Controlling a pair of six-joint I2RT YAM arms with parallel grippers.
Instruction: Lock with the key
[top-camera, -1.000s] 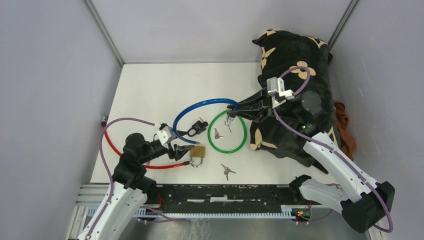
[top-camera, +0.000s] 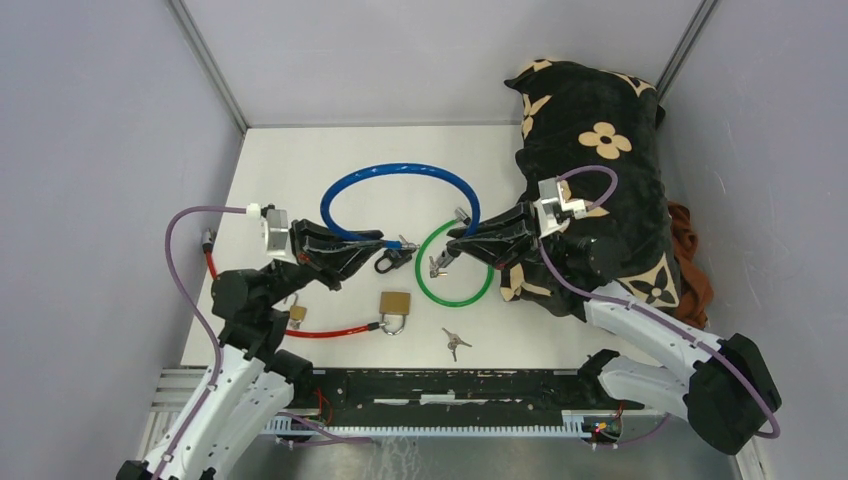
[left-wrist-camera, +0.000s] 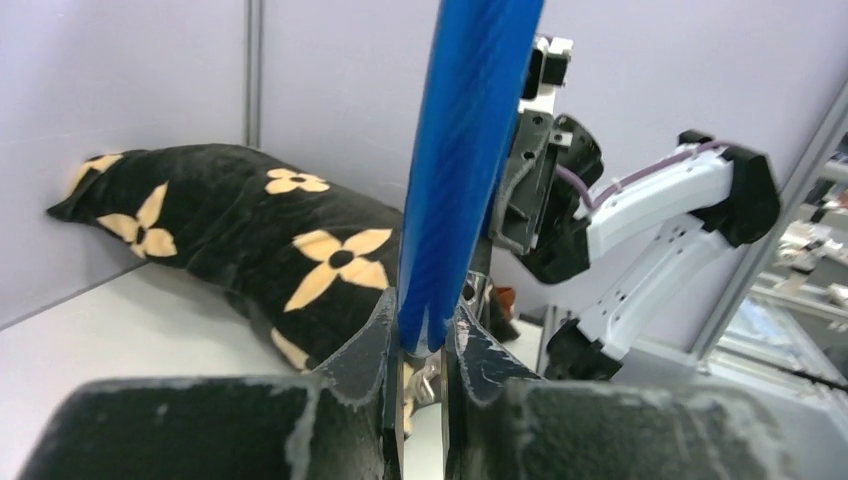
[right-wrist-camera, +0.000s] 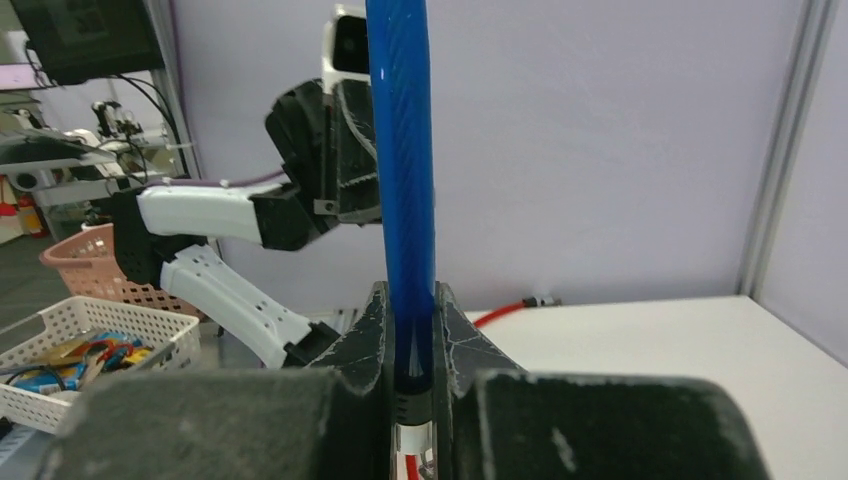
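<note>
A blue cable lock is held aloft in a loop, its silver-tipped ends hanging near the table's middle. My left gripper is shut on one end of the blue tube. My right gripper is shut on the other, at a dark collar. In the top view, keys hang by the right gripper. On the table lie a green ring, a dark padlock, a brass padlock and loose keys.
A red cable lock and a small brass padlock lie at left front. A dark flowered pillow fills the right side. The back left of the white table is clear.
My left gripper has risen and moved toward the back and right, lifting its end of the blue cable toward the other end. The right gripper has shifted slightly down the picture.
</note>
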